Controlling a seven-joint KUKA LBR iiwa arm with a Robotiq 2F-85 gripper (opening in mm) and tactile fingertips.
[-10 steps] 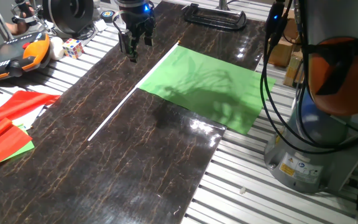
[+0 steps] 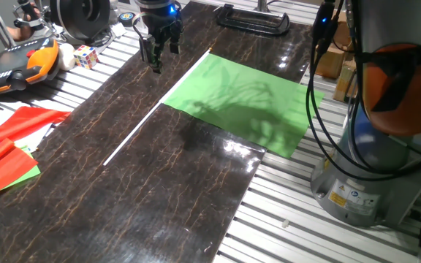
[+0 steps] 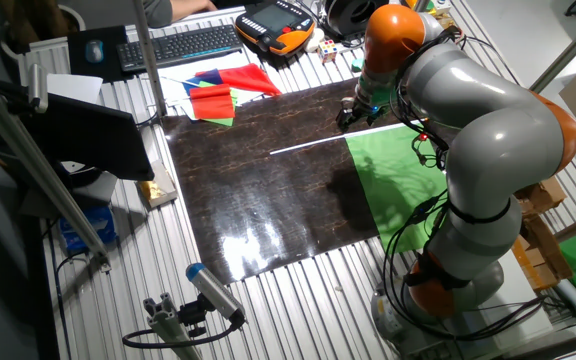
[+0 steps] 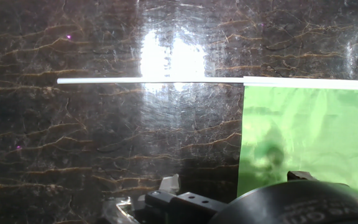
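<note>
A green flag (image 2: 243, 102) lies spread out on the dark marbled board, its cloth running along one part of a thin white stick (image 2: 132, 137). The bare end of the stick (image 4: 117, 80) reaches out to the left in the wrist view. Above the board, beyond the stick from the flag, hangs my gripper (image 2: 165, 61). Its fingers (image 2: 156, 67) stand apart, with nothing visible between them and no contact with flag or stick. Only dark gripper parts show along the bottom of the wrist view; the fingertips are hard to make out there.
Red, green and blue flags (image 3: 213, 100) lie in a pile at the board's far edge. A black clamp-like frame (image 2: 253, 20) rests at the board's end. An orange-black teach pendant (image 3: 276, 28) and a puzzle cube (image 2: 85, 56) stand off the board. Much of the board (image 3: 268, 205) is clear.
</note>
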